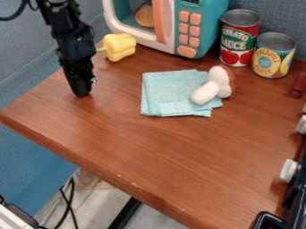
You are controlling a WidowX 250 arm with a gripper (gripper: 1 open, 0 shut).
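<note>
My gripper (84,88) hangs low over the back-left of the wooden table, its black fingers pointing down; whether it is open or shut is too small to tell. Just right of it lies a yellow toy (118,47) bell pepper with a green stem. A folded light-blue cloth (167,92) lies mid-table, with a white toy (208,90), like a mushroom or drumstick, on its right part.
A teal toy microwave (191,18) stands at the back, beside a tomato can (239,40) and a second can (273,58). A red bottle (299,85) and black equipment (287,206) sit at the right. The front table area (156,152) is clear.
</note>
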